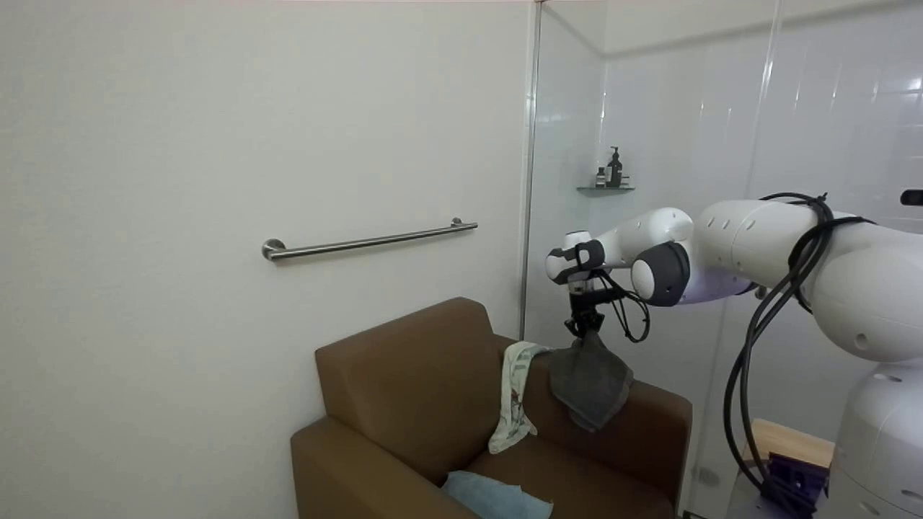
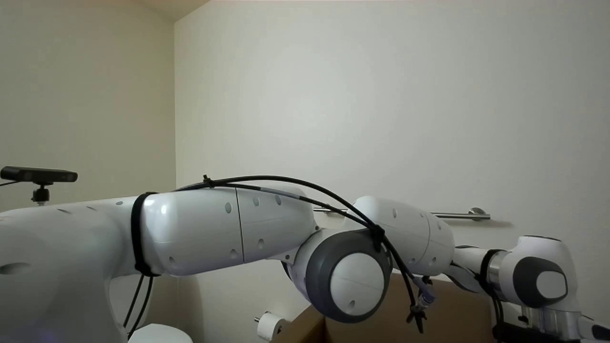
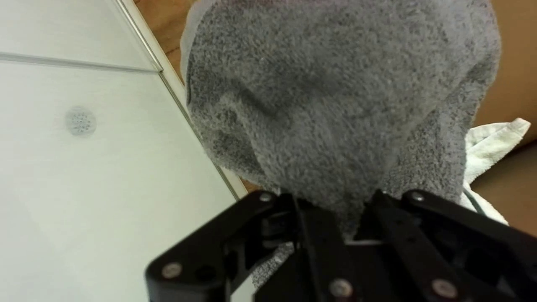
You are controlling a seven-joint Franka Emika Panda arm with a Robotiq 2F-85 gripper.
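Observation:
A dark grey towel (image 1: 592,380) hangs from my gripper by the right armrest of the brown armchair (image 1: 407,380). Its peaked top is pinched by my gripper (image 1: 585,333), which is shut on it from above. Close up in the wrist view, the grey towel (image 3: 332,100) fills the upper middle and narrows to a bunch between the black fingers of the gripper. Part of its fabric also shows below the fingers. The gripper falls outside the second exterior view.
A pale patterned towel (image 1: 515,398) hangs on the chair beside the grey one, and a light blue cloth (image 1: 497,497) lies on the seat. A metal bar (image 1: 372,244) is fixed to the wall. The glass shower panel (image 1: 562,173) stands close behind the arm.

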